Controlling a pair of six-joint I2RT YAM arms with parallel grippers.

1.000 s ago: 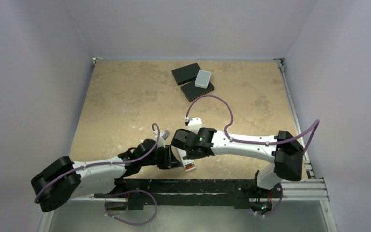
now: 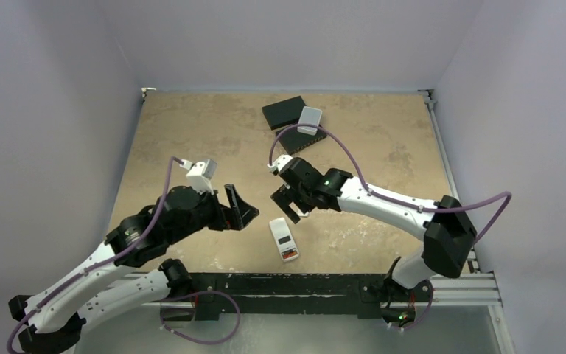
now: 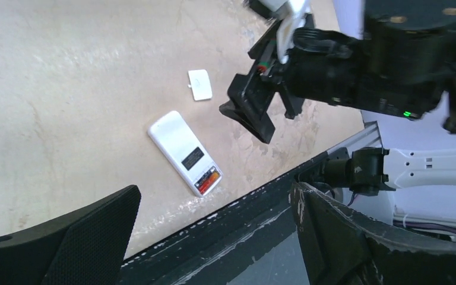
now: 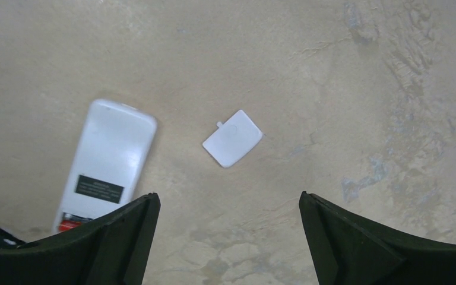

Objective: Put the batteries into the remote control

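A white remote control lies face down near the table's front edge, its battery bay uncovered. Dark and red-orange batteries sit in that bay; how they are seated is too small to tell. To the right of the remote, flat on the table, is the small white battery cover with its little tab. My left gripper is raised to the left of the remote, open and empty. Open as well, my right gripper hangs over the table beyond the remote, the cover below it and nothing between its fingers.
Two black boxes lie at the back middle, with a grey-white lidded case on top. A black rail runs along the front edge. Both sides of the table are clear.
My left gripper has lifted away from the remote, up and to the left, and opened wider. The right gripper has moved back off the remote, uncovering it and part of the small cover.
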